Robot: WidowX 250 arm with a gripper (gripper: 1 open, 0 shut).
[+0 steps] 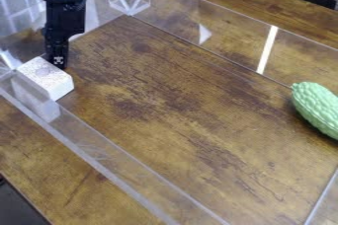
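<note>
The black gripper (55,56) reaches down at the upper left, its tips low beside a white rectangular block (45,80) with a speckled top. The block lies against the clear plastic wall on the left. Whether the dark fingers are open or shut is hard to make out. A green, bumpy corn-like object (315,108) lies at the right edge.
Clear low walls border the wooden table (172,111) along the back and the lower left. The middle of the surface is empty. A dark edge shows at the bottom left corner.
</note>
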